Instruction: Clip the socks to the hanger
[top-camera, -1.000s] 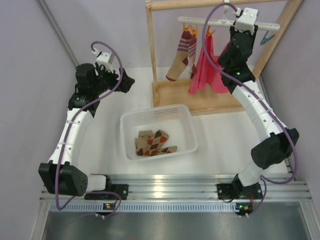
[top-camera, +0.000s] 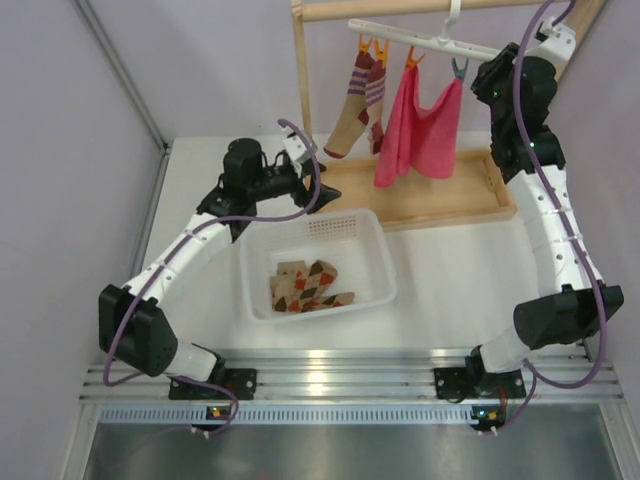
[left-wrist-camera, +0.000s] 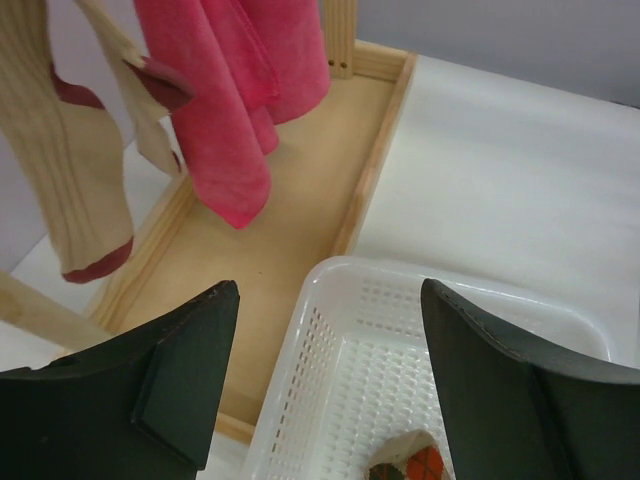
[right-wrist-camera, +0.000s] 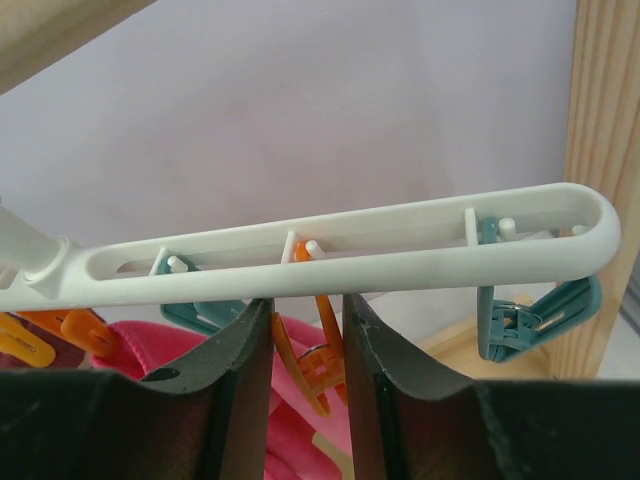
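Observation:
Brown argyle socks (top-camera: 312, 285) lie folded in the white basket (top-camera: 388, 275). Above the basket's back rim, my left gripper (top-camera: 322, 184) is open and empty; its fingers (left-wrist-camera: 190, 350) stand wide apart in the left wrist view. The white hanger (top-camera: 425, 40) carries beige-and-maroon striped socks (top-camera: 352, 110) on orange clips and a pink cloth (top-camera: 402, 125). At the hanger's right part is my right gripper, its fingers part open on either side of an empty orange clip (right-wrist-camera: 318, 365). Whether they touch it I cannot tell.
An empty teal clip (right-wrist-camera: 540, 320) hangs near the hanger's right end. A wooden frame (top-camera: 303, 80) stands around the hanger, its base (top-camera: 440, 205) behind the basket. White table (top-camera: 450, 290) is clear right of the basket.
My left gripper has moved right, toward the basket's back edge. The right gripper has gone right along the hanger, from beside the pink cloth to the hanger's end part. The hanger has shifted slightly left.

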